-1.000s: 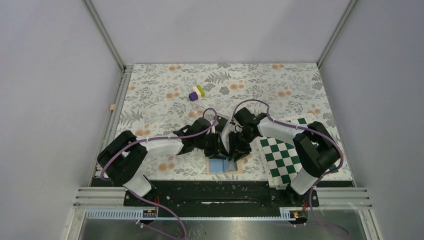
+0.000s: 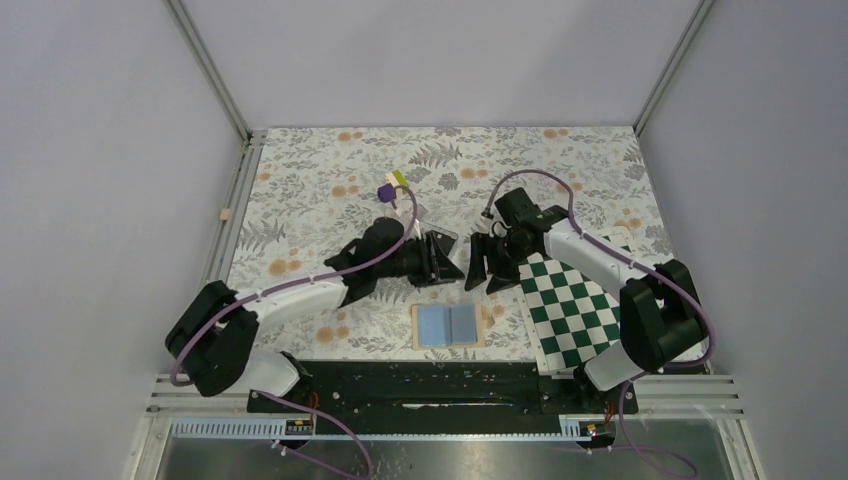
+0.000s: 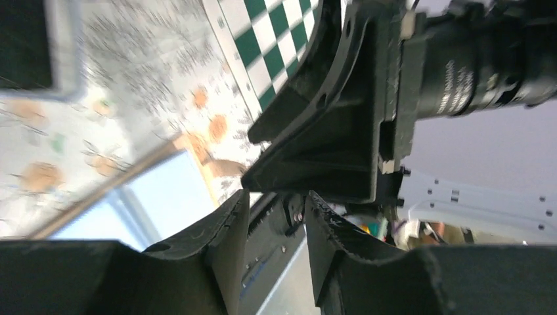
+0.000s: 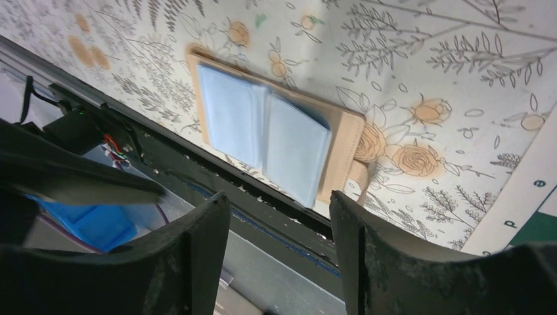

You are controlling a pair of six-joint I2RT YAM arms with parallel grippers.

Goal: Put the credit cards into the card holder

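Observation:
The card holder (image 4: 345, 134) lies spread flat near the table's front edge, tan-rimmed with two light blue panels; I see no card clearly on them. Behind it in the top view, a flat dark piece (image 2: 441, 241), perhaps a card, is partly covered by my left arm. The left wrist view shows this black piece (image 3: 25, 49) with a clear rim round it. My left gripper is open and empty, behind the holder. Open too, with nothing between its fingers, my right gripper hangs just right of the left one.
A green-and-white checkered board (image 2: 572, 312) lies to the right, partly under the right arm. A purple, white and green block (image 2: 395, 185) stands farther back. Both grippers are very close together. The table's back right is clear.
Both grippers were over the card holder a second ago. The right one has moved right and back from it; the left one has moved back too, leaving the holder uncovered.

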